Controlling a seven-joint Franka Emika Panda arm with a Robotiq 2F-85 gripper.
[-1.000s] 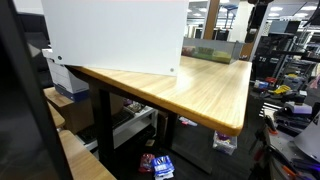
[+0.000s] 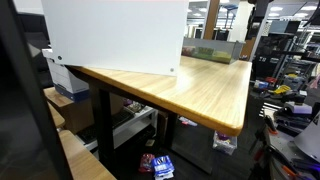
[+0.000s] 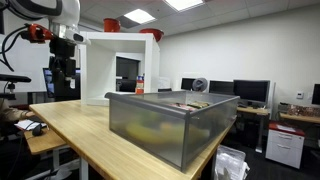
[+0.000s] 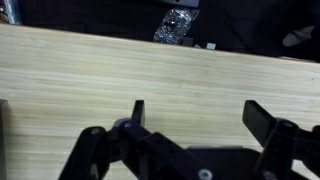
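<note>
In the wrist view my gripper is open, its two dark fingers wide apart over bare light wood, with nothing between them. Exterior view 2 has the gripper [image 3: 70, 80] at the left, raised above the table [image 3: 75, 122]. A grey translucent bin [image 3: 150, 125] stands on the table to the right. Behind it are a white box-like shelf [image 3: 100, 70], open at the front, and a small red-and-blue container [image 3: 140, 84]. What lies inside the bin is mostly hidden by its walls.
A large white panel [image 2: 115, 35] blocks part of the tabletop [image 2: 205, 88] in exterior view 1. Blue-and-white packets [image 2: 163, 166] lie on the floor below. Free table surface stretches under the gripper; the table edge [image 4: 200, 52] crosses the wrist view.
</note>
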